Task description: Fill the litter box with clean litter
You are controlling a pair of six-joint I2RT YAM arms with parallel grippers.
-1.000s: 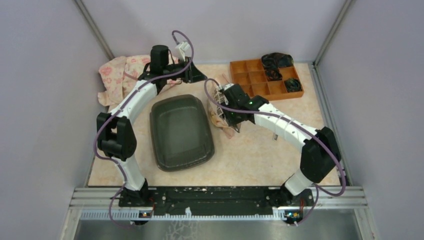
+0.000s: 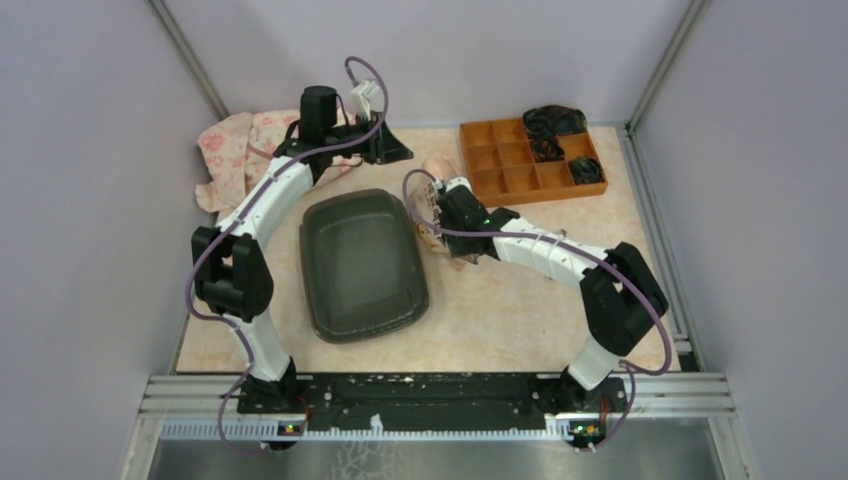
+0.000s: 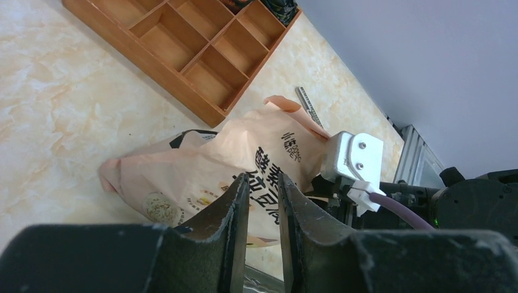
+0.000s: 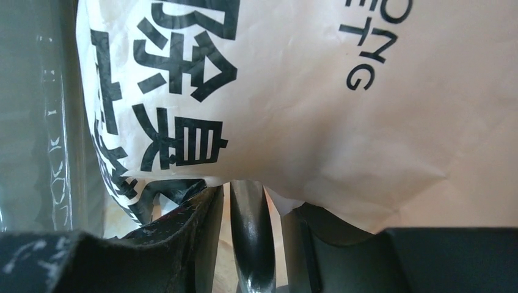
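Note:
The grey-green litter box (image 2: 362,250) stands left of centre, empty. Against its right side is the peach paper litter bag (image 2: 427,212), with black lettering, lying crumpled in the left wrist view (image 3: 177,177). At the bag my right gripper is open; its fingertips meet the paper's lower edge. Between its fingers stands a shiny metal piece (image 4: 251,244), with gaps on both sides; what it belongs to is hidden. Above the table behind the box, my left gripper is partly open and empty, pointing toward the bag from a distance.
A wooden compartment tray (image 2: 507,172) with black items sits behind the bag. Patterned cloth (image 2: 235,165) lies at the back left. A thin silver tool (image 3: 310,106) rests beyond the bag, partly behind the right arm in the top view. The front right table is clear.
The right arm has swung left, its elbow coming inward and forward, with the gripper shifting slightly left over the bag. The bag's shape has altered a little. The left arm has hardly moved.

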